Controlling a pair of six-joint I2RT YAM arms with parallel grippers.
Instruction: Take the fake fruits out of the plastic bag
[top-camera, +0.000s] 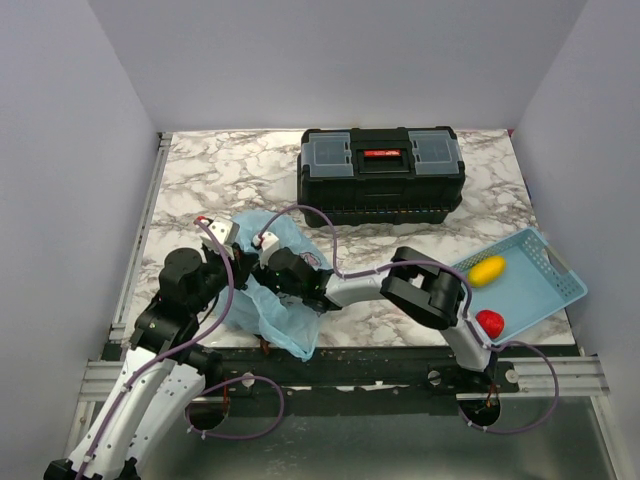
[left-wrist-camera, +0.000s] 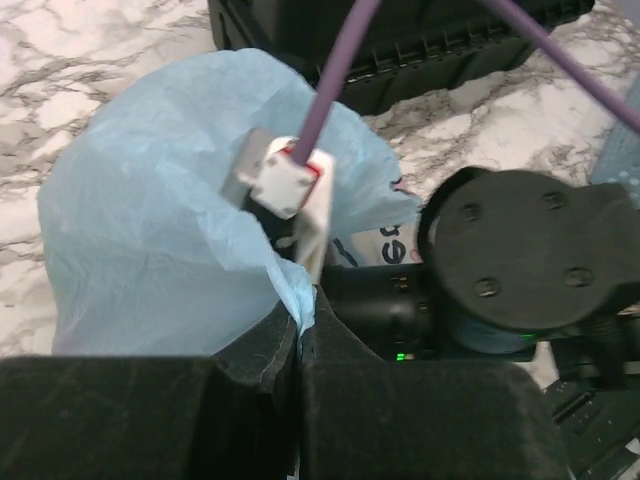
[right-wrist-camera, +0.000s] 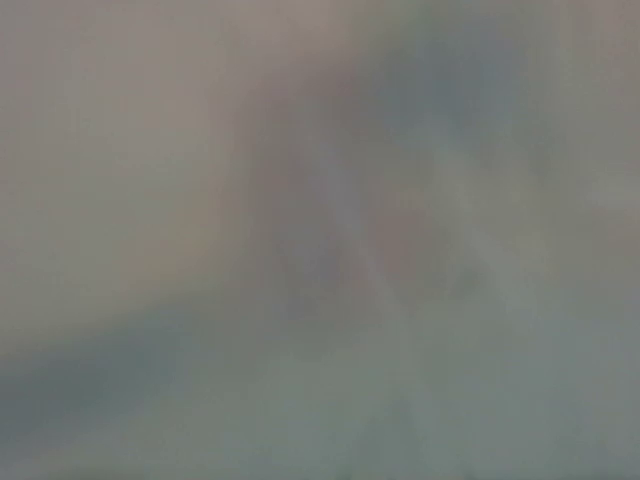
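The pale blue plastic bag (top-camera: 285, 325) lies on the marble table. My left gripper (top-camera: 240, 262) is shut on the edge of it; in the left wrist view the bunched film runs between the fingertips. My right gripper (top-camera: 262, 275) has reached into the bag beside the left one, its tip hidden by the film. The right wrist view is only a pale blur, so its fingers and any fruit in the bag cannot be seen.
A black toolbox (top-camera: 380, 175) stands at the back. A blue basket (top-camera: 545, 300) at the right holds a yellow fruit (top-camera: 486, 270) and a red one (top-camera: 490, 321). The back left of the table is clear.
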